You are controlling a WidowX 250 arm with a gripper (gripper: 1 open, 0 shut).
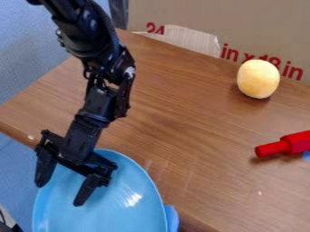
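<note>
My black gripper (61,186) is low over the light blue round dish (127,208) at the bottom left, its two fingers spread apart and the left one at the dish's rim. I see nothing held between them. The dish reaches past the bottom of the view and partly hides a darker blue piece at its right.
A pale yellow round object (258,79) sits at the back right of the wooden table (182,118). A red cylindrical object (281,145) lies at the right edge, with a bit of blue beside it. A cardboard panel (218,18) stands behind. The middle of the table is clear.
</note>
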